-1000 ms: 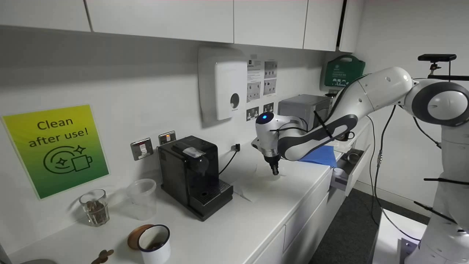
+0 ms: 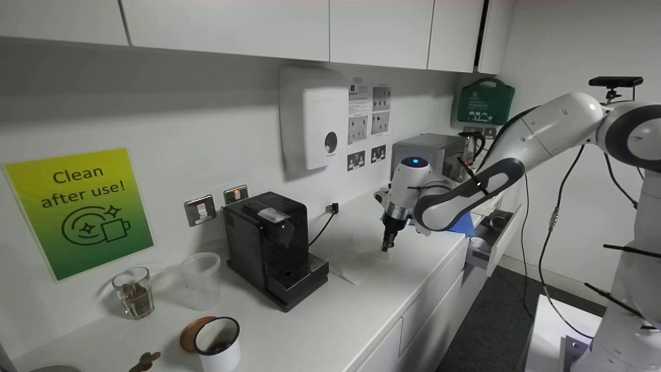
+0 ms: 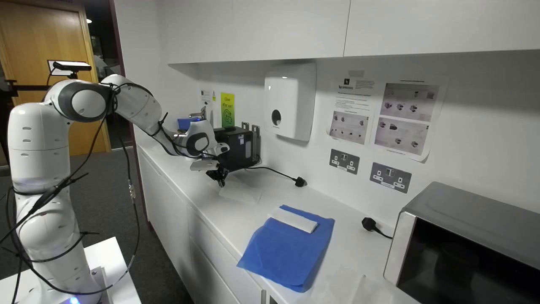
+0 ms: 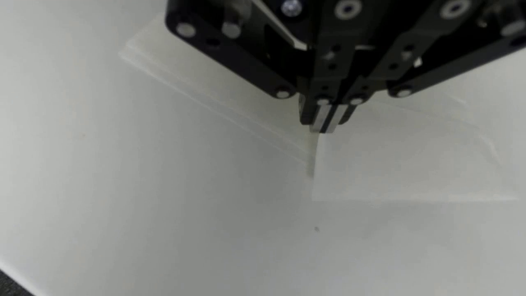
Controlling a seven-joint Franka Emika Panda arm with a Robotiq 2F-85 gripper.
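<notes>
A thin white paper sheet (image 4: 404, 163) lies on the white counter (image 4: 162, 207), its fold or overlap running off to the left as a second flap (image 4: 217, 93). My gripper points down over the place where the two parts meet, its fingers pressed together. Whether a paper edge is pinched between the fingertips cannot be made out. In exterior view 2 the gripper (image 3: 221, 183) hangs at the far end of the pale sheet (image 3: 240, 191), close to the counter. From exterior view 1 the gripper (image 2: 387, 249) appears right of the coffee machine (image 2: 272, 248).
A blue cloth (image 3: 288, 248) with a white folded piece (image 3: 293, 218) on it lies toward the microwave (image 3: 465, 243). A white mug (image 2: 218, 347), a clear cup (image 2: 201, 282) and a glass (image 2: 134, 294) stand left of the coffee machine. The drawer (image 2: 505, 242) is open.
In exterior view 1 the wrist has swung to the right and tilted, and the arm has shifted right with it. The fingertips have stayed close to the same spot.
</notes>
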